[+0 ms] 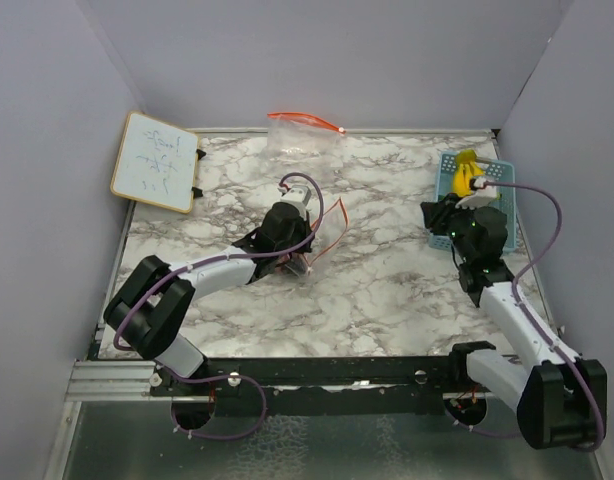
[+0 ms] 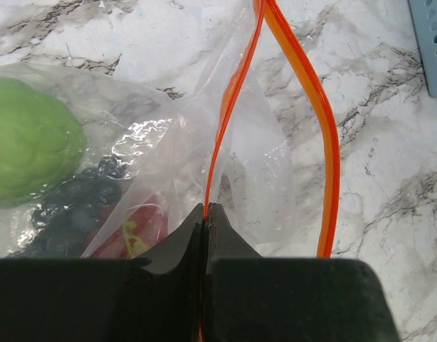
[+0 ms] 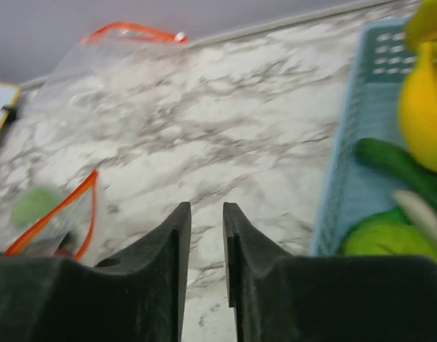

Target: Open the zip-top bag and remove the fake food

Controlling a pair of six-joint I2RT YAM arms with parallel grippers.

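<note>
The clear zip top bag (image 2: 258,192) gapes open, with an orange zip strip (image 2: 331,164) along its mouth. My left gripper is shut on one edge of that mouth, the orange strip running between its fingers. Inside the bag lie a green round food (image 2: 30,139), dark grapes (image 2: 80,203) and a red and yellow piece (image 2: 137,231), partly covered by plastic and fingers. My right gripper is apart from the bag, near the blue basket's left side, its fingertips parted with nothing between them.
The blue basket (image 3: 341,157) at the right holds bananas (image 1: 461,180), a cucumber (image 3: 393,164) and other green pieces. Another clear bag (image 1: 302,150) lies flat at the back. A whiteboard (image 1: 155,160) stands at the back left. Bare marble lies between bag and basket.
</note>
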